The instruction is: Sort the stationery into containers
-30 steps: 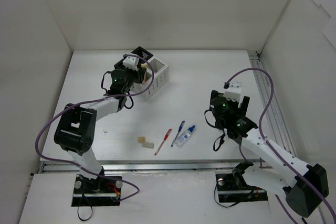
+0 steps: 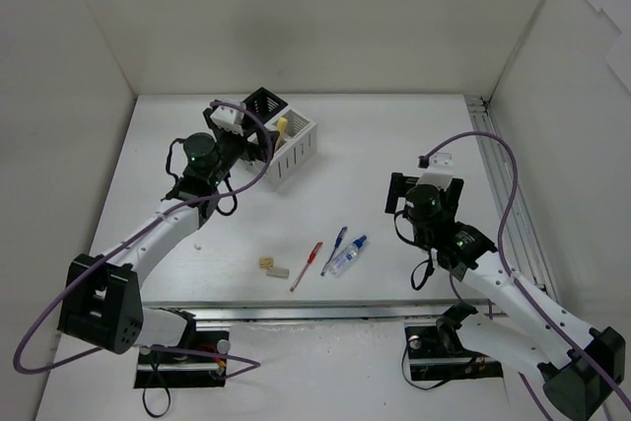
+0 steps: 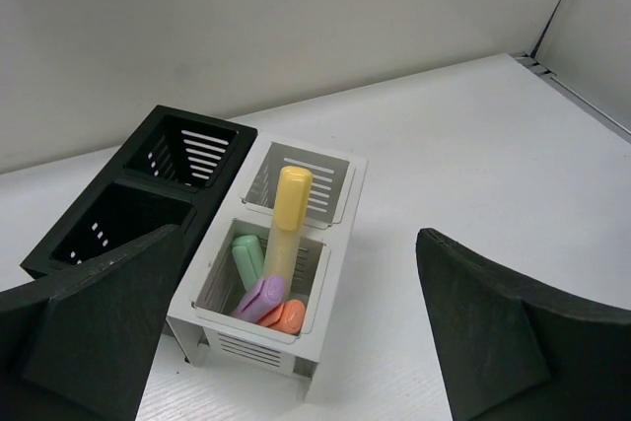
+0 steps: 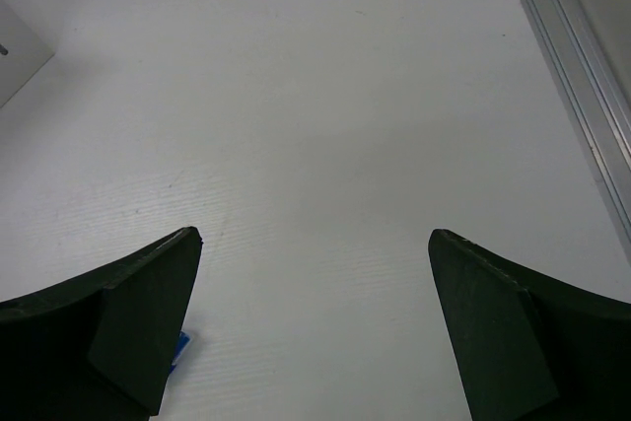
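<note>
My left gripper (image 2: 258, 143) hangs open above the white container (image 3: 325, 322), whose front compartment holds a tall yellow item (image 3: 291, 199) with green, purple and orange pieces (image 3: 264, 298). A black container (image 3: 138, 150) adjoins it. On the table's front middle lie a red pen (image 2: 306, 266), a blue pen (image 2: 333, 249), a clear bottle with blue ends (image 2: 346, 256), a tan block (image 2: 265, 262) and a grey-green block (image 2: 278, 273). My right gripper (image 2: 426, 184) is open over empty table, right of those items.
The table is clear at the back right and middle. Walls enclose the back and sides, and a metal rail (image 2: 509, 194) runs along the right edge.
My left arm has drawn up and back slightly to the left from the white container, its fingers apart, leaving the yellow item standing there. The right arm has shifted only slightly.
</note>
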